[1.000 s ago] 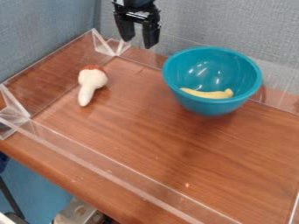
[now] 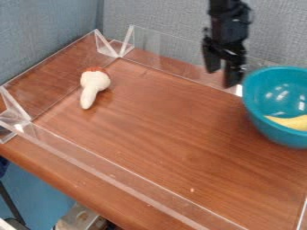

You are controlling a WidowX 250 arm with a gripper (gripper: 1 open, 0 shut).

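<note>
A black gripper [image 2: 224, 65] hangs at the top centre-right, blurred, next to the left side of a teal bowl [image 2: 270, 126] at the right edge, which is partly out of frame. A yellow elongated object [image 2: 289, 120] lies in the bowl. The gripper's fingers look apart, with nothing seen between them. A white mushroom-shaped toy [image 2: 93, 86] with an orange-red top lies on the left of the wooden table [image 2: 156, 162].
Clear plastic walls [image 2: 60, 148] edge the table, with corner brackets at the left and back. Grey padded walls stand behind and to the left. The middle and front of the table are bare.
The gripper has moved right and lower in view. The teal bowl, with the yellow object in it, has shifted right to the edge of the frame.
</note>
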